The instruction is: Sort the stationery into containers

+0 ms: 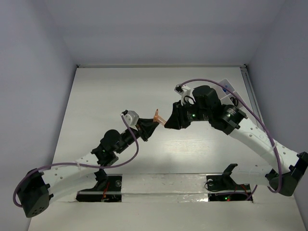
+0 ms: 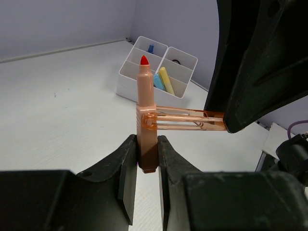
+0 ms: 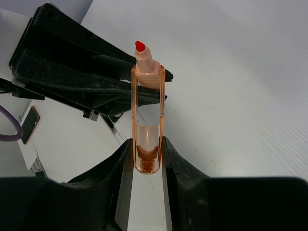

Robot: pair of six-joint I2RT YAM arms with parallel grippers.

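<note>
A peach marker (image 2: pixel 146 91) with a red tip stands upright, its lower end clamped in my left gripper. A clear orange holder or cap piece (image 2: pixel 187 120) sticks out sideways from it to my right gripper, which is shut on that piece's far end. In the top view the two grippers, left (image 1: pixel 151 122) and right (image 1: pixel 171 122), face each other over the middle of the table, with the peach items between them.
A white compartment container (image 2: pixel 125 84) holding a blue item, a yellow item and dark items stands at the back right, partly behind the right arm in the top view. The table (image 1: pixel 110 91) is otherwise clear around the arms.
</note>
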